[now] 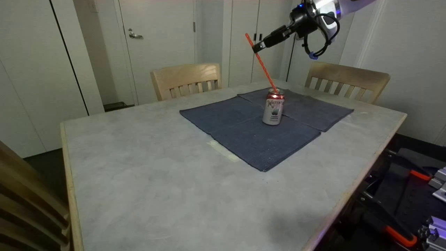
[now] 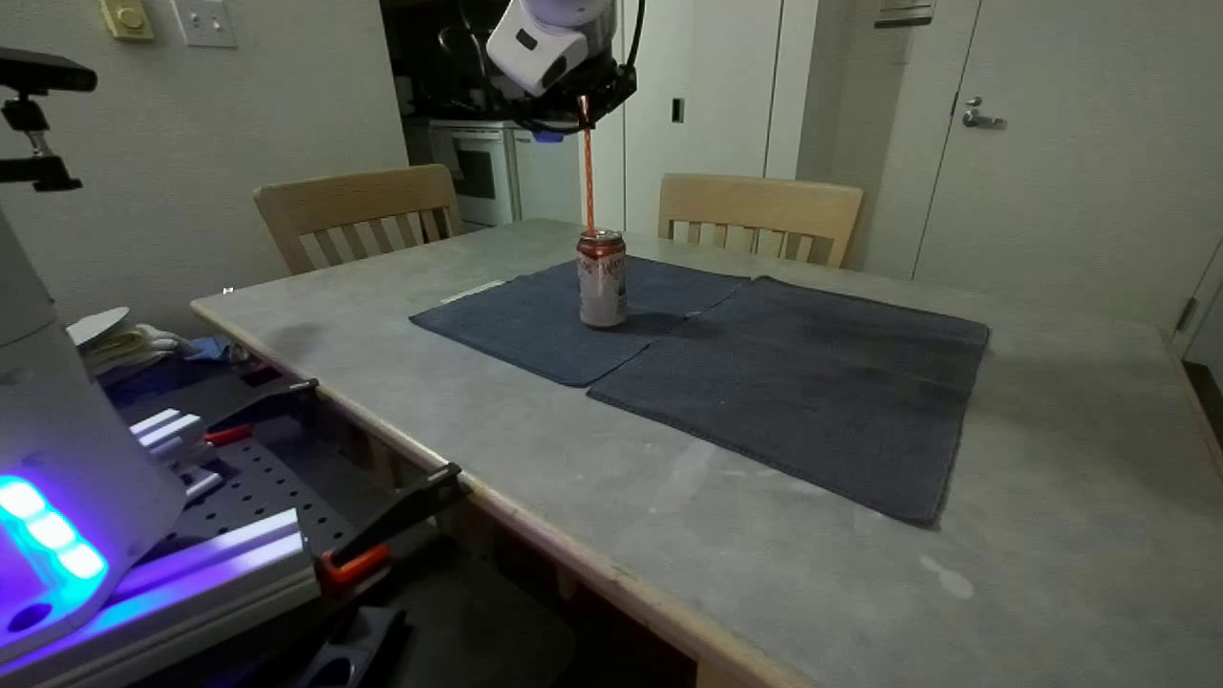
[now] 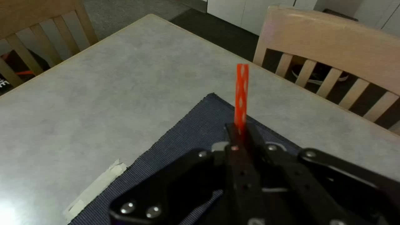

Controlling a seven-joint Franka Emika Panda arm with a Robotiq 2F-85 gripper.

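An orange-red patterned straw (image 1: 262, 65) is pinched in my gripper (image 1: 256, 47), which is shut on it high along its length. The straw slants down to the top of a red and white can (image 1: 272, 109). Its lower end meets the can's top; whether it is inside the opening is too small to tell. In the second exterior view the straw (image 2: 590, 172) looks nearly vertical above the upright can (image 2: 602, 281). From the wrist, the straw's upper part (image 3: 241, 93) sticks out past the shut fingers, which hide the can.
Dark blue cloth mats (image 1: 259, 144) lie flat under the can on the grey table (image 1: 167, 180). Wooden chairs (image 1: 188, 79) stand along the far side. Clamps (image 2: 396, 522) sit at the table edge by the robot's base. Much of the tabletop is bare.
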